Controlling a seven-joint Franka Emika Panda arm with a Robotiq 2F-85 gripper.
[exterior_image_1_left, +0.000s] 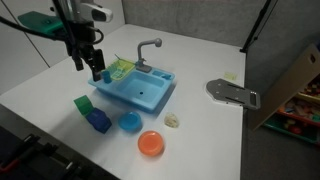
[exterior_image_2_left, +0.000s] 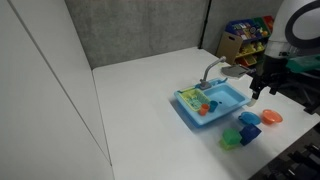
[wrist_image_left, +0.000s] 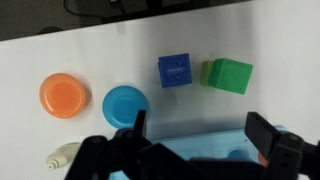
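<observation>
My gripper (exterior_image_1_left: 88, 70) hangs in the air at the upper left, open, and nothing shows between its fingers. Below it on the white table are a green block (exterior_image_1_left: 83, 105) and a blue block (exterior_image_1_left: 98, 120). From the wrist, the blue block (wrist_image_left: 174, 70) and green block (wrist_image_left: 229, 76) lie ahead of the spread fingers. A blue toy sink (exterior_image_1_left: 140, 90) with a grey faucet (exterior_image_1_left: 149, 45) stands behind the blocks, with a yellow-green rack (exterior_image_2_left: 194, 98) in it. A blue dish (exterior_image_1_left: 130, 122) and an orange dish (exterior_image_1_left: 151, 143) rest in front of the sink.
A small cream object (exterior_image_1_left: 171, 120) lies right of the blue dish. Farther right is a flat grey tray (exterior_image_1_left: 232, 94). Shelves with coloured bins (exterior_image_1_left: 294, 110) stand beyond the table's right edge. Much of the table between the dishes and tray is clear.
</observation>
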